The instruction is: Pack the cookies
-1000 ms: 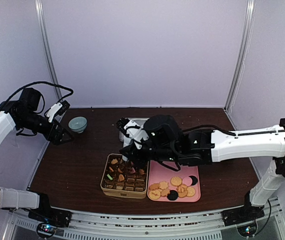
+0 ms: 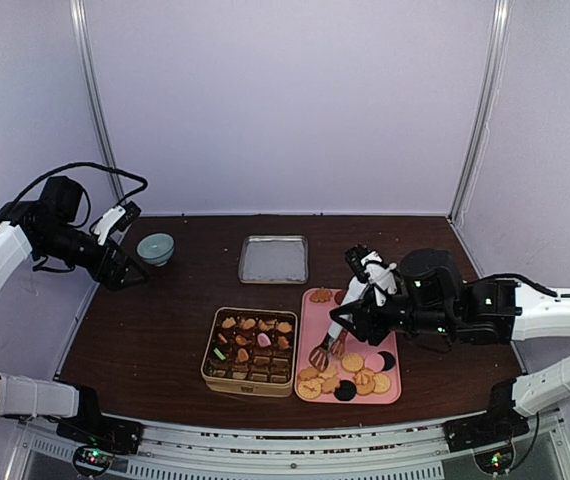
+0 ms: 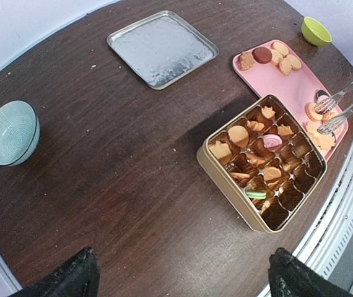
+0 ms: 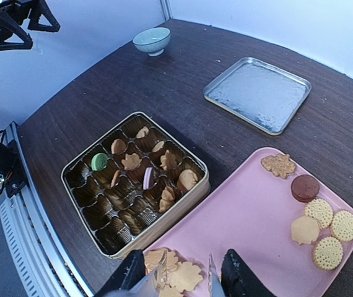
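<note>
The gold box (image 2: 249, 385) holds cookies in several compartments, some empty, among them a green and a pink one (image 3: 272, 140). Right of it, the pink tray (image 4: 251, 229) carries assorted cookies: leaf-shaped (image 4: 278, 164), brown (image 4: 305, 187), pale round (image 4: 327, 253) and black (image 2: 345, 391). My right gripper (image 2: 328, 350) hovers over the tray's front-left cookies, holding metal tongs with their slotted tips part open, apparently with nothing between them. My left gripper (image 2: 123, 275) is raised at the left, above the table's edge, open and empty.
A metal tray (image 3: 161, 46) lies at the back centre. A blue bowl (image 2: 155, 249) is at the left, and a green bowl (image 3: 316, 31) appears in the left wrist view. The table's middle left is clear.
My right gripper has moved from over the gold box rightward to the pink tray. The left arm has stayed still.
</note>
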